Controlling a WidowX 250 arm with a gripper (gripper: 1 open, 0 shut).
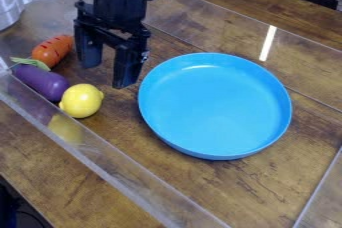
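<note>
The black gripper (pixel 110 62) is open above the wooden table, left of a blue plate (pixel 214 107), its fingers pointing down with nothing seen held between them. A yellow lemon-like object (pixel 82 101) lies below it. A purple eggplant (pixel 38 80) and an orange carrot (pixel 52 51) lie to its left.
The wooden table (pixel 267 182) has free room at the back right and in the front. A clear, strip-like edge runs diagonally along the lower left, and a pale object sits in the top left corner.
</note>
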